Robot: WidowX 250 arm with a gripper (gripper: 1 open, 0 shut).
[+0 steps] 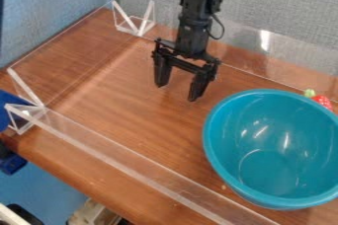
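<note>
The black robot arm hangs from the top centre over the wooden table [119, 120]. Its gripper [177, 87] is open, the two fingers spread wide and pointing down, with nothing seen between them. A large teal bowl [271, 155] fills the lower right, to the right of the gripper and nearer the camera. A small red and green object [319, 101] shows at the right edge behind the bowl, partly hidden.
Clear plastic walls with white corner brackets [27, 112] border the table. A grey wall [278, 12] stands behind. A blue object [7, 111] is at the left edge. The left and middle of the tabletop are clear.
</note>
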